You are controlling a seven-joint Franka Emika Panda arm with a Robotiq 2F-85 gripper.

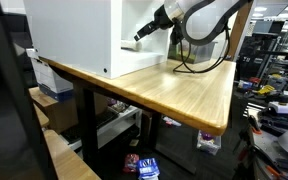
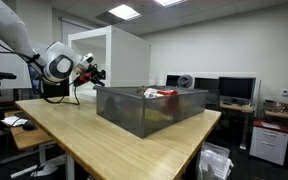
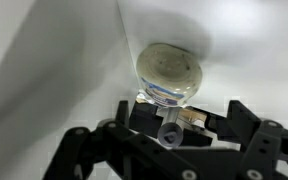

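A pale bottle with a blue-striped label is in the wrist view, its wide end towards the top of the picture and a narrower part reaching back between the fingers. In exterior view 1 a low whitish shape, apparently the bottle, lies on the floor of the white box. My gripper is open, with one finger on each side of the narrow part and gaps visible there. From the side, the gripper reaches into the white box just above the bottle. Whether anything touches is unclear.
The white box's wall stands close to my gripper. In exterior view 2 a grey bin holding several items stands on the wooden table. Bare tabletop lies in front of the box.
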